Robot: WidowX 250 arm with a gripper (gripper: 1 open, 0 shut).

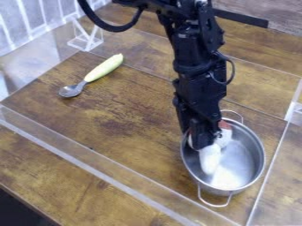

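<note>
My black gripper [203, 131] reaches down into a steel pot [242, 161] with two wire handles at the lower right. Inside the pot, directly under and beside the fingers, lie a white elongated object [210, 159] and a reddish-and-white item behind it, partly hidden by the gripper. Whether the fingers hold anything cannot be made out.
A metal spoon [70, 90] with a pale yellow-green handle lies at the upper left of the wooden table [94, 141]. Clear edging runs along the left, front and right. The middle and back of the table are otherwise clear.
</note>
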